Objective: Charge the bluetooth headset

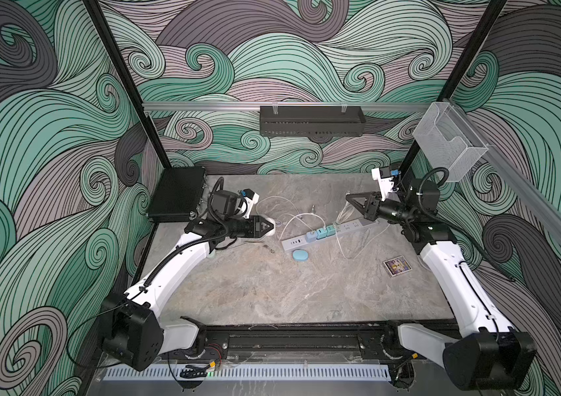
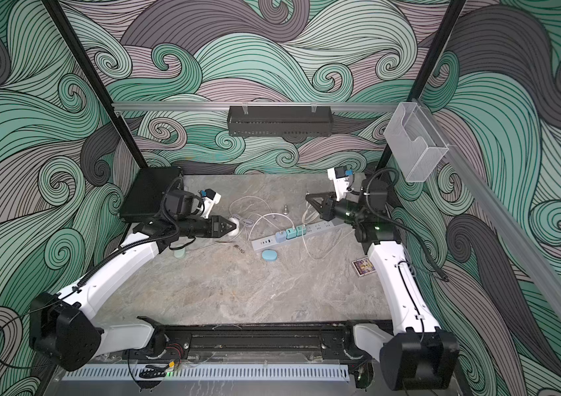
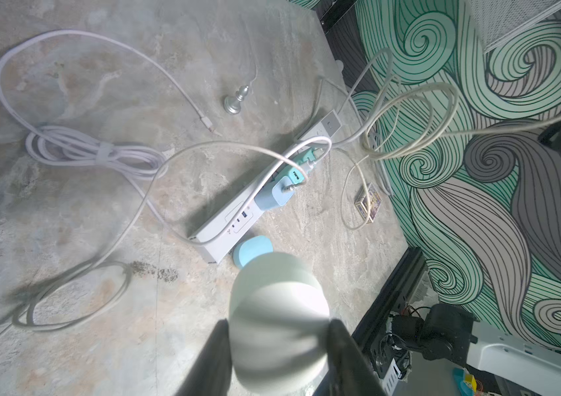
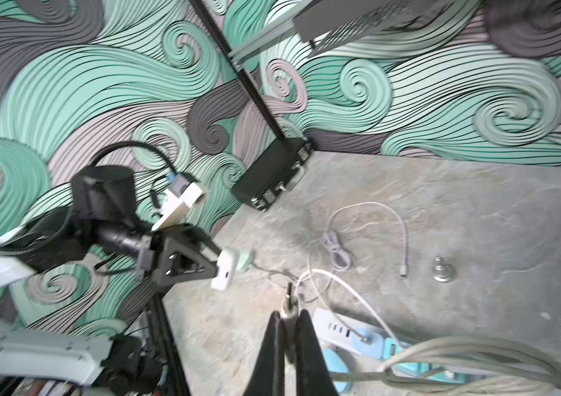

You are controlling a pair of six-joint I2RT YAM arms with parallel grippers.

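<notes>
A white rounded case (image 3: 279, 330) is pinched in my left gripper (image 1: 268, 227), which is shut on it above the left-middle of the table. At the right, my right gripper (image 1: 348, 194) is raised and shut, with a bundle of pale looped cable (image 4: 465, 349) running off from its fingers (image 4: 303, 356). In the left wrist view the same cable (image 3: 419, 99) hangs in loops between the power strip (image 3: 224, 227) and the right arm. Several blue and teal plugs (image 3: 283, 188) sit in the strip. Exactly how the cable passes between the right fingers is unclear.
A blue rounded case (image 1: 300, 254) lies in front of the strip. Another white cable (image 3: 109, 155) is bundled behind it, beside a small metal piece (image 4: 443, 269). A pale green object (image 4: 244, 259) lies by the left arm. The table's front is clear.
</notes>
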